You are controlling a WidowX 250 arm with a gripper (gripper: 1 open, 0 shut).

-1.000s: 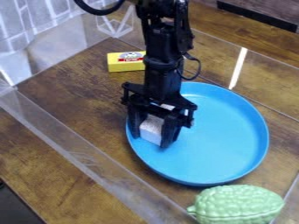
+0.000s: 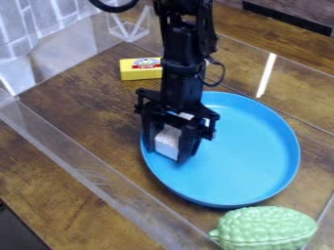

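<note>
The black gripper (image 2: pixel 175 123) reaches down over the left part of a blue plate (image 2: pixel 241 176), its fingers around a white object (image 2: pixel 167 144) that is low at the plate's surface. The gripper is shut on this object, which is largely hidden behind the dark fingers, so its exact shape cannot be told.
A yellow block (image 2: pixel 139 68) lies at the back left, beside the arm. A pale green, bumpy, elongated gourd-shaped object (image 2: pixel 263 229) sits at the front right. Bare wooden table (image 2: pixel 72 107) fills the left, with clear plastic edging along the left side.
</note>
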